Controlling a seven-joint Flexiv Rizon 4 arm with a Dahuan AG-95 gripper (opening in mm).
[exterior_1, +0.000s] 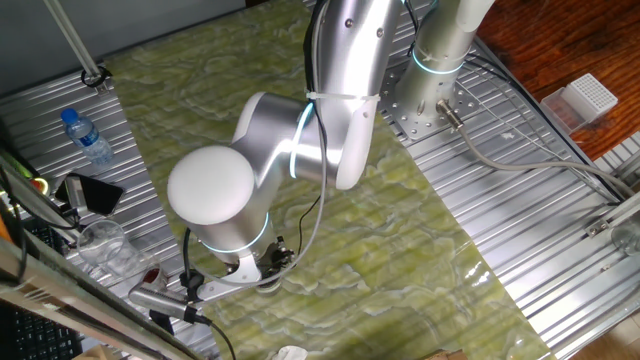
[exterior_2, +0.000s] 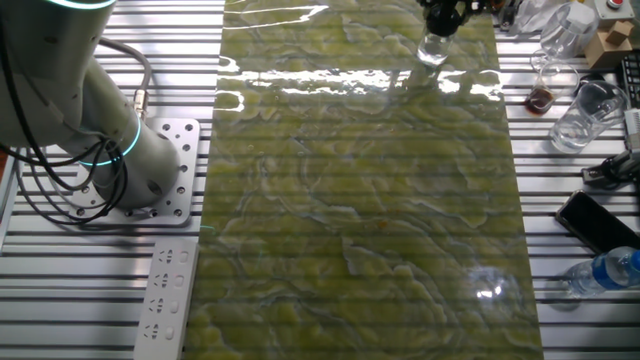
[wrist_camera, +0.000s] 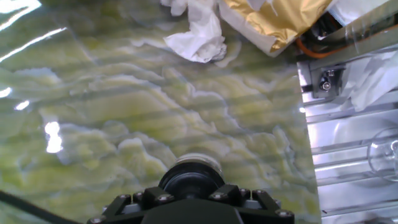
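Note:
My gripper is at the bottom edge of the wrist view, its dark fingers on either side of a small vessel with a round black top and a clear rim beyond it. It looks shut on this vessel, though the contact itself is mostly hidden. At the top of exterior view 2, the clear lower part of the vessel shows below the dark gripper, over the green marbled mat. Whether its base touches the mat is unclear. The arm mostly covers the gripper in exterior view 1.
Crumpled tissue and a gold packet lie ahead on the mat. Beside it stand glassware, a phone and a water bottle. A power strip lies near the base. Most of the mat is clear.

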